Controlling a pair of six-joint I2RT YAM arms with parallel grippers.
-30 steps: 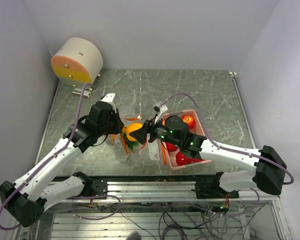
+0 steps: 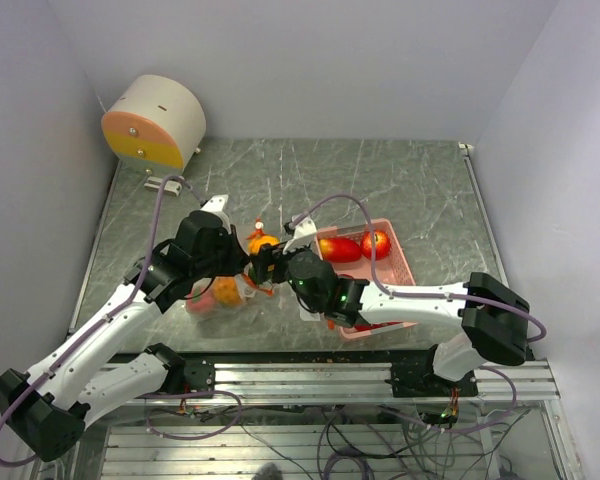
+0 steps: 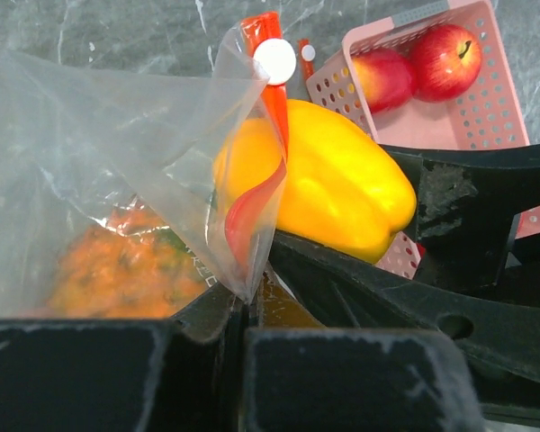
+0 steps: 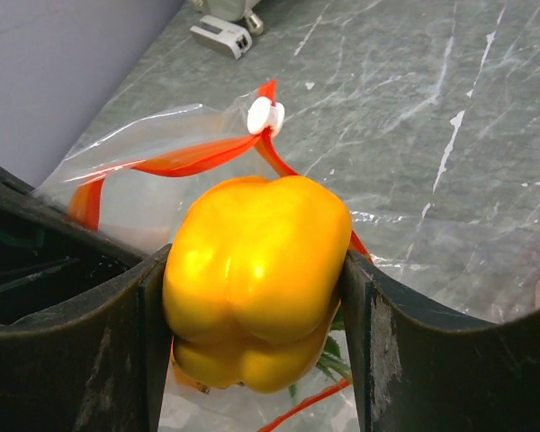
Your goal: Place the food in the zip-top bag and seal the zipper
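The clear zip-top bag with its orange strip hangs from my left gripper, which is shut on its edge. Orange, mottled food shows through the film. A yellow bell pepper sits at the bag's mouth, between the fingers of my right gripper. Those fingers flank it on both sides; whether they press on it I cannot tell. In the left wrist view, part of the pepper lies behind film and orange strip. From above, both grippers almost meet over the bag.
A pink basket with red fruit, including an apple, stands right of the bag, partly under my right arm. A cream, rounded container is at the back left. Bare grey tabletop lies behind the grippers.
My right gripper has moved left with the pepper, up close to the left gripper. The bag's mouth, wide in the top view a second ago, is now mostly hidden by the grippers.
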